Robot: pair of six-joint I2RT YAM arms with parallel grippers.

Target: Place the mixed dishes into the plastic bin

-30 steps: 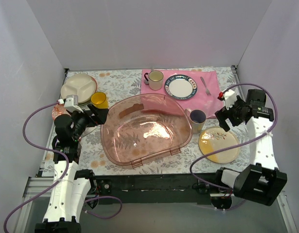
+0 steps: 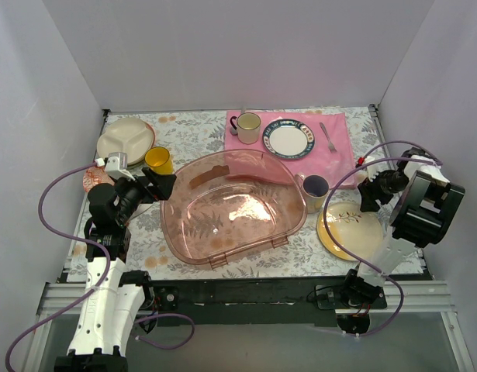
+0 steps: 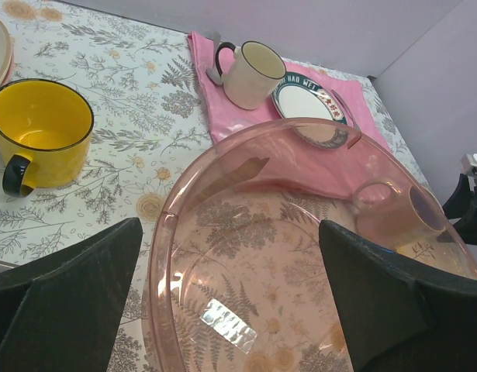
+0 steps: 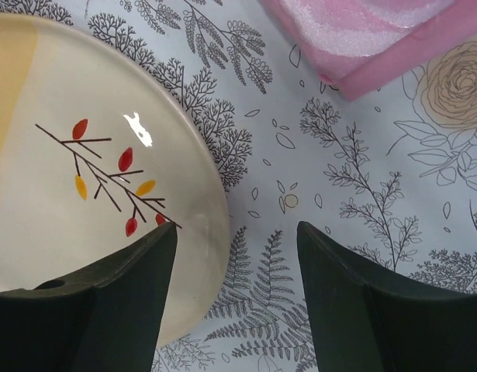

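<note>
The clear pink plastic bin [image 2: 230, 203] stands mid-table, with only glare and the tablecloth pattern showing inside. On the right, my right gripper [image 2: 368, 197] is low by the far edge of the cream-and-yellow plate [image 2: 353, 236]. In the right wrist view the fingers are apart, one over the plate [image 4: 106, 178] and the other past its rim; whether they touch it is unclear. My left gripper [image 2: 165, 183] is open and empty at the bin's left rim, near the yellow mug [image 2: 158, 160]. A grey-lined mug [image 2: 315, 187] stands right of the bin.
On the pink cloth [image 2: 331, 167] are a cream mug [image 2: 247, 127], a green-rimmed plate [image 2: 288, 139] and a fork [image 2: 328, 138]. A divided plate [image 2: 126, 139] lies at the back left, with a red patterned dish [image 2: 96, 177] nearby. Patterned tablecloth is bare in front of the bin.
The right arm has swung round, bringing its gripper from the grey-lined mug's side rightward to the plate's far edge. My left arm has barely moved, and the dishes lie where they were.
</note>
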